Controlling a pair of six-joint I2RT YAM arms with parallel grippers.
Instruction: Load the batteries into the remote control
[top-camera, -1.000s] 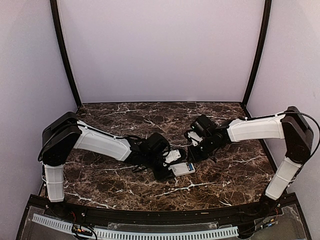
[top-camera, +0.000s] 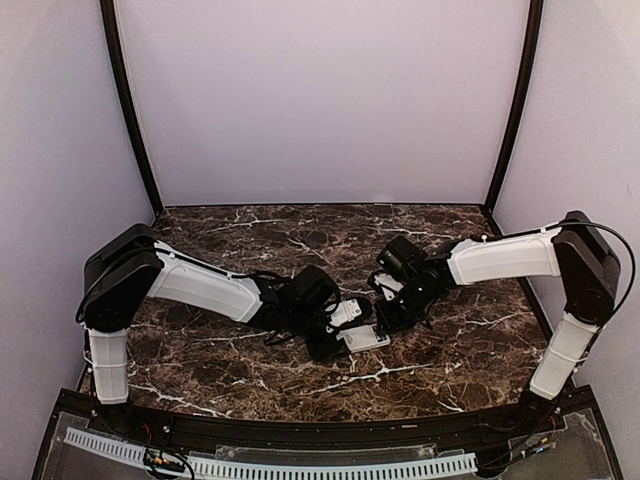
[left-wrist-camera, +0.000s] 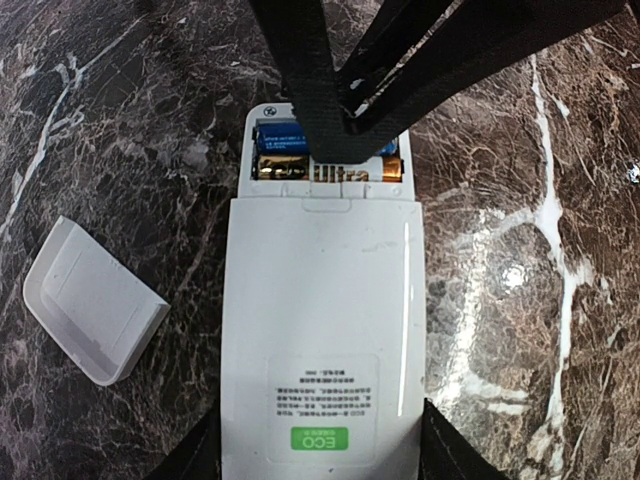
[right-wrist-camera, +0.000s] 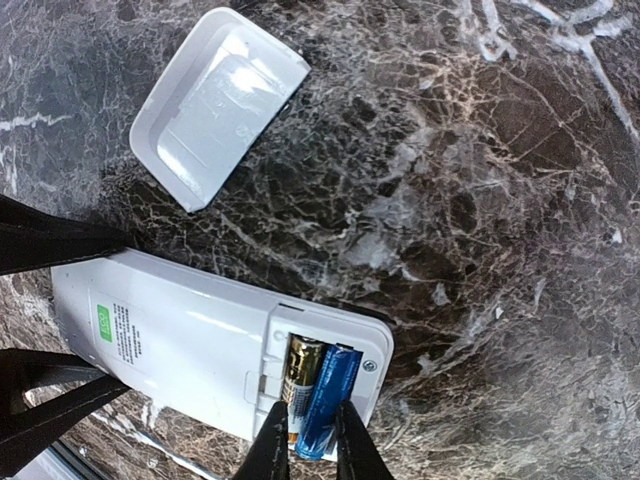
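The white remote (left-wrist-camera: 322, 330) (right-wrist-camera: 175, 330) lies back-up, compartment open at one end, with a gold-and-black battery (left-wrist-camera: 280, 168) (right-wrist-camera: 302, 382) and a blue battery (left-wrist-camera: 280, 137) (right-wrist-camera: 330, 400) in it. My left gripper (top-camera: 340, 345) is shut on the remote's body, one finger each side. My right gripper (top-camera: 380, 322) is over the compartment, its fingertips at the blue battery; in the left wrist view it hides part of the batteries. Whether it is open or shut I cannot tell. The loose battery cover (left-wrist-camera: 95, 300) (right-wrist-camera: 218, 105) lies on the marble beside the remote.
The marble tabletop (top-camera: 250, 380) is clear around both arms. Its front edge has a dark rail, and walls stand at the back and sides.
My right arm has shifted slightly down over the compartment since about a second ago. My left gripper and the remote stay in place.
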